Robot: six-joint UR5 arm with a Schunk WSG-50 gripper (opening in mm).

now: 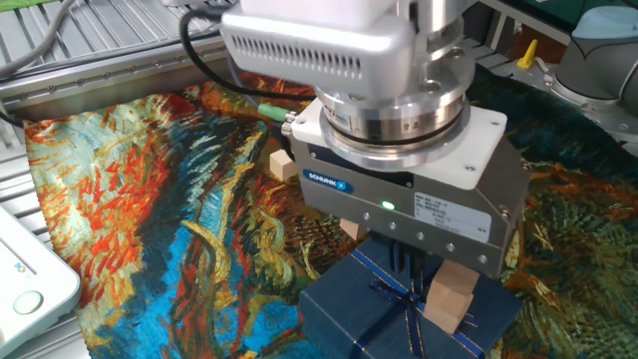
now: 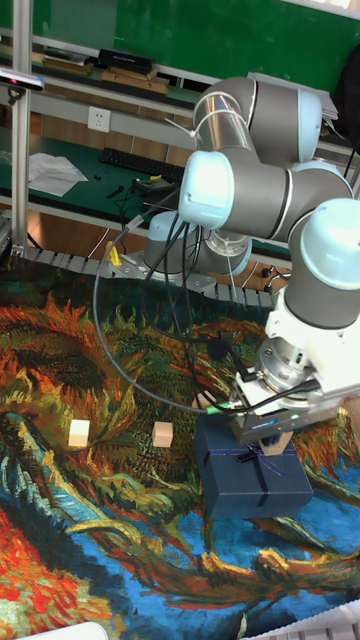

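Observation:
A dark blue gift box (image 1: pixel 344 299) with a ribbon and bow lies on the patterned cloth. On its lid, beside the bow, are pale wooden blocks (image 1: pixel 451 297), apparently two touching each other. My gripper (image 1: pixel 411 271) points down above the box, its dark fingers just behind these blocks in exterior view 2. The gap between the fingers is not clear. In exterior view 3 the gripper's body (image 2: pixel 279 414) overhangs the box (image 2: pixel 250 480), and its fingers are largely hidden.
Three more wooden cubes lie apart on the cloth: a pale one (image 2: pixel 79 432), a pinker one (image 2: pixel 162 433) nearer the box and one partly hidden by the gripper. A white device (image 1: pixel 35 289) stands at the left edge in exterior view 2. The cloth between it and the box is clear.

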